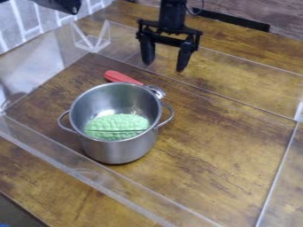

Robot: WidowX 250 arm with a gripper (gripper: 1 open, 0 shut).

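A black gripper [166,53] hangs over the back of the wooden table, open, with its two fingers apart and nothing seen between them. In front of it and to the left stands a steel pot [116,145] with two side handles, holding a light green bumpy mass [116,123] with a thin dark line across it. Behind the pot lies a utensil with a red handle [120,78] and a metal end, partly hidden by the pot's rim.
Clear plastic walls [282,173] surround the work area on the table [219,164]. The right half of the table is free. A dark object hangs at the top left edge, too cropped to identify.
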